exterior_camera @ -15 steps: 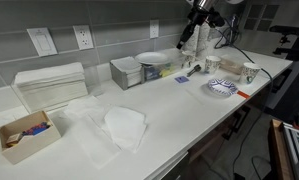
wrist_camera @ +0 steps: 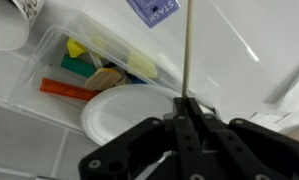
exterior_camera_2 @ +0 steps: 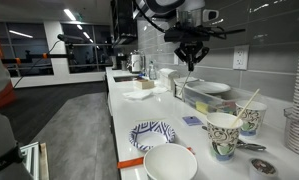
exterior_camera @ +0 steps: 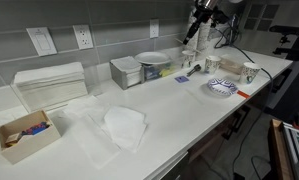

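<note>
My gripper is shut on a thin wooden stick [wrist_camera: 188, 50], which runs up out of the wrist view. In exterior view 2 the gripper [exterior_camera_2: 185, 58] hangs above the counter near the wall, the stick [exterior_camera_2: 186, 78] pointing down from it. Below, a clear container [wrist_camera: 35, 76] with colourful things inside lies close to a white oval plate [wrist_camera: 137, 122]. A second stick [exterior_camera_2: 249, 102] leans out of a patterned cup [exterior_camera_2: 223, 134].
The patterned bowl [exterior_camera_2: 152, 134] and white bowl [exterior_camera_2: 171, 161] occupy the near counter. Another patterned cup [exterior_camera_2: 252, 117] stands by the wall. Paper towels [exterior_camera: 126, 124] and a box [exterior_camera: 28, 136] are at the other end. Mid-counter [exterior_camera: 167, 116] is clear.
In exterior view 1, my gripper has shifted slightly to the right and upward over the last second. The counter objects stay where they were.
</note>
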